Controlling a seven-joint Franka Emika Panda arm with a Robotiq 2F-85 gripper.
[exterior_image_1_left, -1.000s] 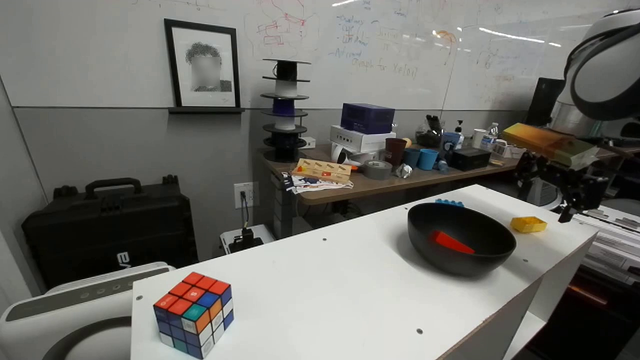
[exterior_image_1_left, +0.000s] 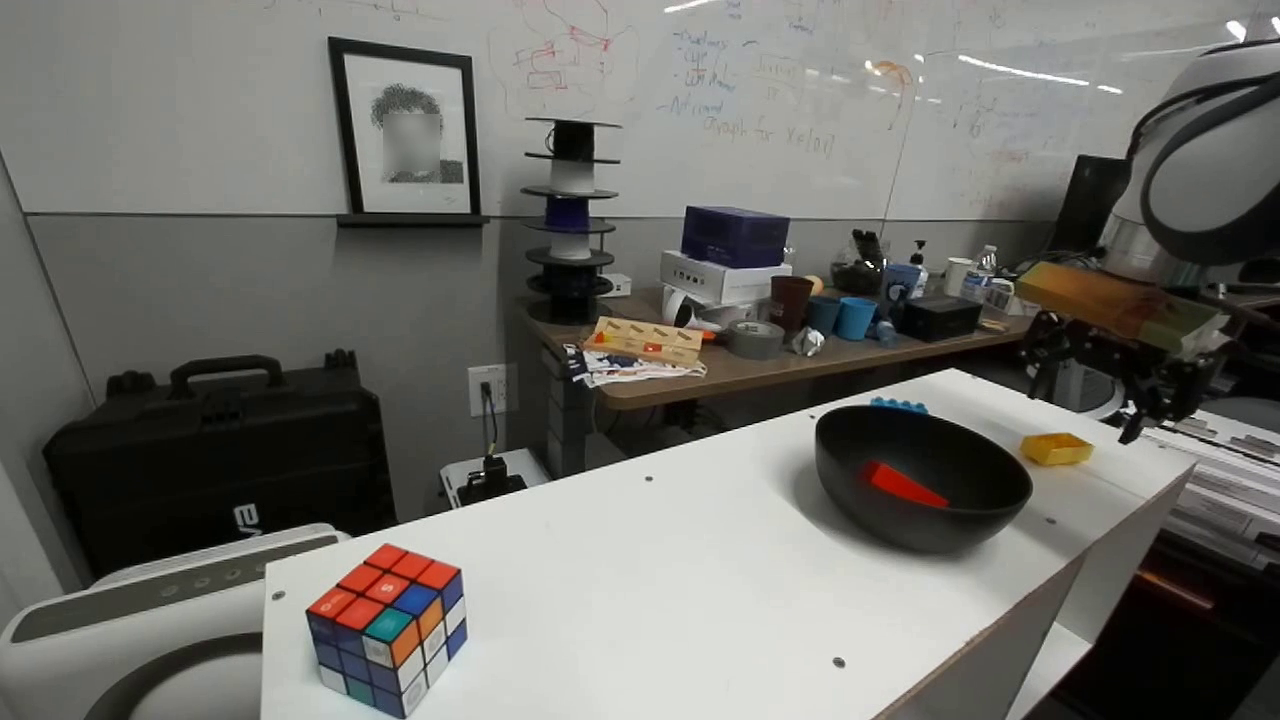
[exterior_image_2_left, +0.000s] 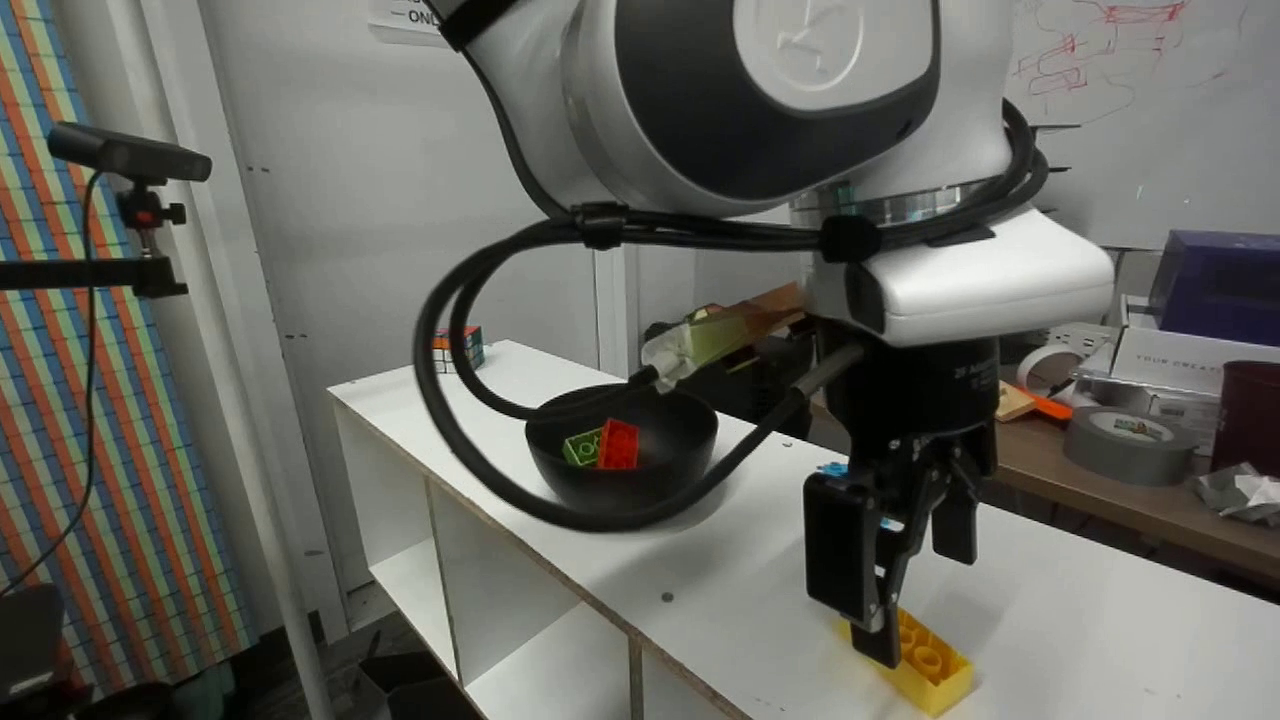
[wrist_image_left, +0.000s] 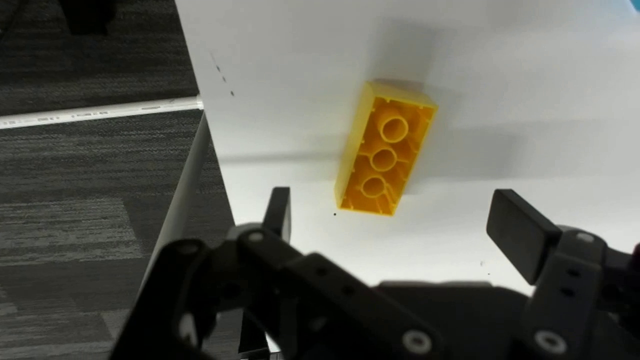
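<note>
A yellow brick (wrist_image_left: 384, 159) lies on the white surface with its hollow, tubed underside facing up. My gripper stands open above the surface, and no object is between its fingers. In the wrist view the brick appears ahead of the gap between the fingertips. Exterior view 2 has the gripper (exterior_image_2_left: 918, 600) in front of the brick (exterior_image_2_left: 930, 666), partly covering it. Farther along the surface, the black bowl (exterior_image_2_left: 564, 480) holds a red brick (exterior_image_2_left: 619, 444) and a green brick (exterior_image_2_left: 582, 448). Only the red one shows from exterior view 1.
Behind the bowl sits a blue brick (exterior_image_1_left: 900, 406). A Rubik's cube (exterior_image_1_left: 384, 630) occupies the far end of the white surface (exterior_image_1_left: 624, 576), with clear space between it and the bowl. The surface edge runs left of the yellow brick in the wrist view.
The arm and gripper have shifted slightly, with the orange-green part on the arm turning a little to the right. The bricks, bowl and cube have stayed in place.
</note>
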